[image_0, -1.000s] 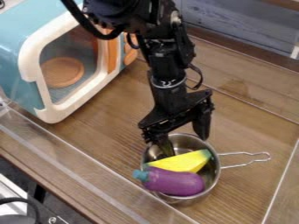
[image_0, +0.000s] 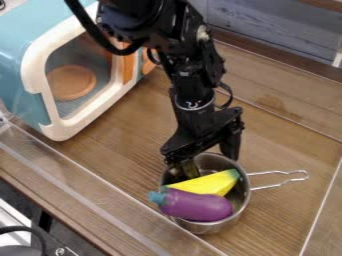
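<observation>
A steel pot (image_0: 230, 220) with a long wire handle (image_0: 281, 176) sits on the wooden counter at the lower middle. In it lie a purple eggplant (image_0: 197, 206) and a yellow vegetable or wedge (image_0: 206, 185). My black gripper (image_0: 185, 163) reaches down into the back left of the pot, just behind the yellow piece. It looks open; its fingertips are partly hidden by the pot's contents.
A toy microwave (image_0: 60, 62) in light blue and white, with an orange plate inside, stands at the upper left. Bare wooden counter (image_0: 114, 150) lies left and right of the pot. A wall runs along the back.
My gripper and arm have shifted very slightly over the last second; the pot and the pieces in it look nearly unchanged.
</observation>
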